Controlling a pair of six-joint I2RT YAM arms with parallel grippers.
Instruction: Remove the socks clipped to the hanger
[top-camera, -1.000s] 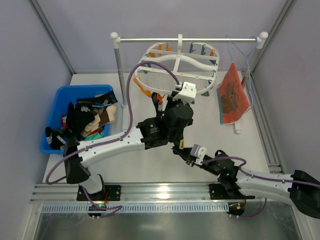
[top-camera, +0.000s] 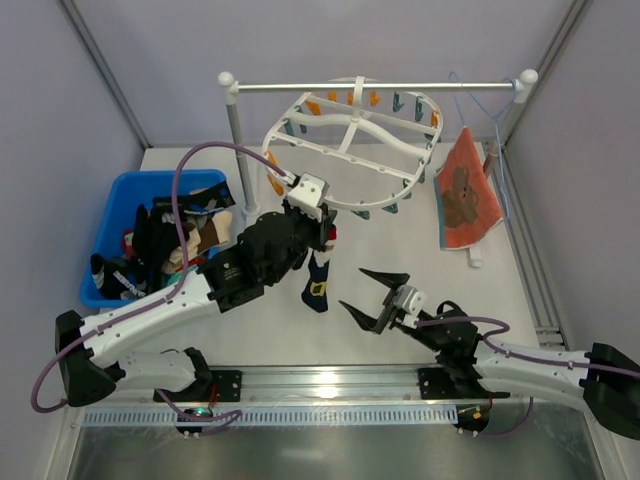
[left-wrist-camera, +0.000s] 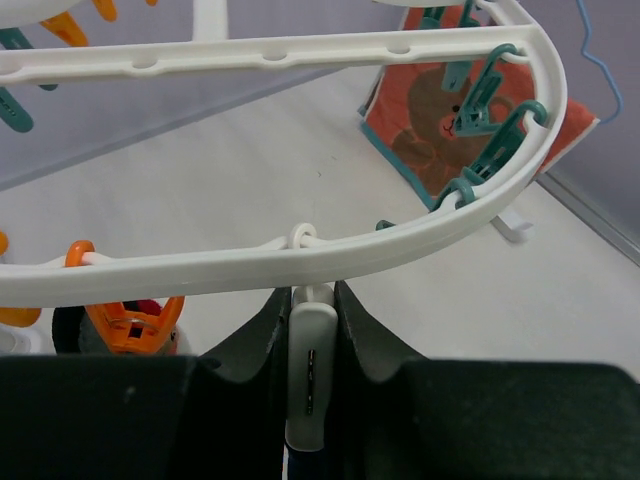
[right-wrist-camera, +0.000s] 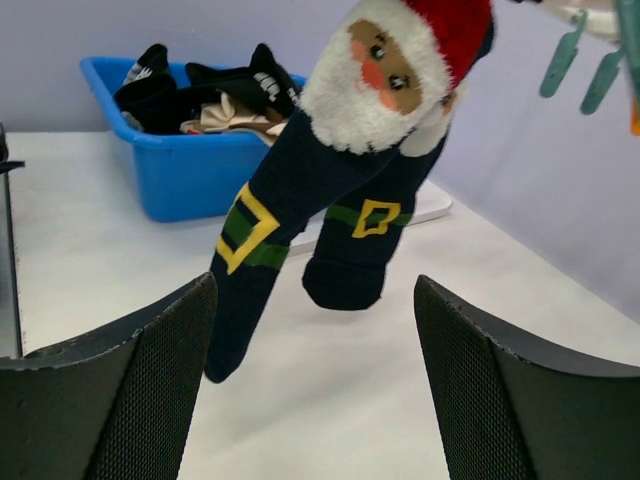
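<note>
A pair of navy Santa socks (top-camera: 316, 283) (right-wrist-camera: 300, 170) hangs below the front rim of the round white hanger (top-camera: 350, 205); green bands and yellow buckles show in the right wrist view. My left gripper (top-camera: 327, 213) is up at that rim, shut on a pale clip (left-wrist-camera: 312, 340) that hangs from a small ring. Just beneath the clip, dark cloth is mostly hidden by the fingers. To the right of the socks, apart from them, my right gripper (top-camera: 372, 302) stands open and empty.
A blue bin (top-camera: 112, 230) (right-wrist-camera: 180, 170) holding several socks stands at the left. Orange and green clips (left-wrist-camera: 130, 325) line the hanger. At the right hangs an orange bear cloth (top-camera: 463, 195). White table (top-camera: 400, 255) lies clear in the middle.
My left gripper has moved left, and the hanger has swung and tilted. The right gripper was closed at the sock's lower end; now it is open and clear of it.
</note>
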